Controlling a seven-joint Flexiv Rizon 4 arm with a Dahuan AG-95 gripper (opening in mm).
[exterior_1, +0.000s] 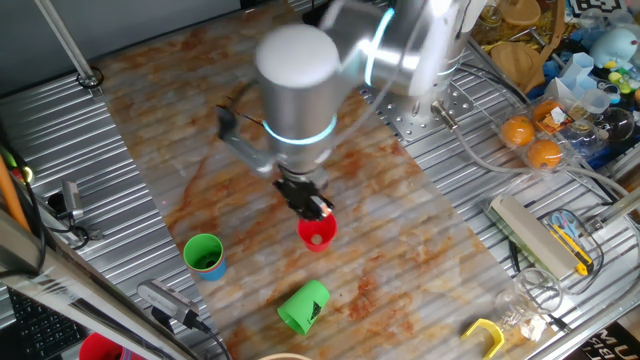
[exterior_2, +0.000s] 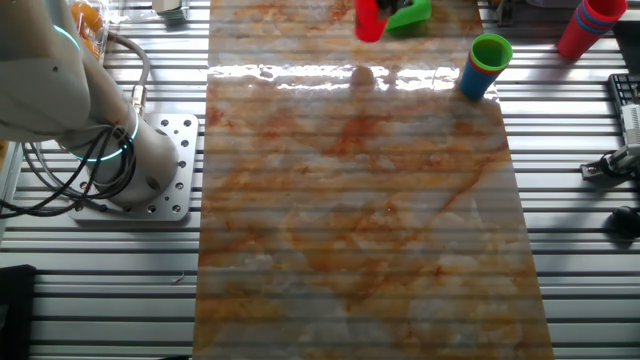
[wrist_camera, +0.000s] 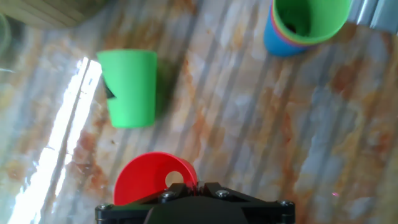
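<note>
My gripper (exterior_1: 318, 209) is shut on the rim of a red cup (exterior_1: 317, 238). The same red cup (wrist_camera: 146, 178) hangs open side toward the camera in the wrist view, left of the closed fingers, with a pale round spot inside. In exterior view 2 the red cup (exterior_2: 369, 22) shows at the top edge, apparently above the board. A green cup (exterior_1: 303, 306) lies on its side near the front. To its left stands an upright nested stack of cups (exterior_1: 205, 257), green innermost and blue outermost; its inside is dark.
The marbled board (exterior_2: 360, 230) has wide clear room toward the back. Beyond its right edge lie a beige box (exterior_1: 535, 236) and oranges in plastic, while a yellow clamp-like piece (exterior_1: 484, 338) lies on the board near its front right corner. A small camera (exterior_1: 170, 300) sits at the left edge.
</note>
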